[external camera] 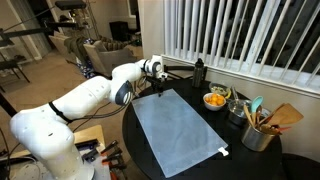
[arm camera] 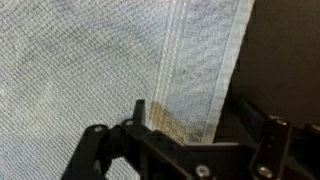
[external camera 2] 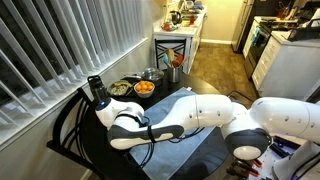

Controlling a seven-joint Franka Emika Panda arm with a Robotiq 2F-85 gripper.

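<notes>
A pale blue-grey cloth (external camera: 180, 130) lies flat and spread out on the dark round table. The arm reaches to its far left corner, where my gripper (external camera: 160, 88) hangs low near the edge. Seen from the wrist, the cloth (arm camera: 80, 70) fills the left and middle, and its hemmed border runs down between the parted fingers. A brownish patch shows on the hem near the left finger (arm camera: 125, 138). Past that border, the right finger (arm camera: 275, 140) is over the dark tabletop. My gripper is open, and no cloth is pinched in it.
Along the table's far side stand a dark bottle (external camera: 198, 75), a bowl of orange items (external camera: 214, 101), a metal pot (external camera: 238, 110) and a metal container of utensils (external camera: 258, 135). Window blinds (external camera 2: 45, 60) rise close beside the arm's far end.
</notes>
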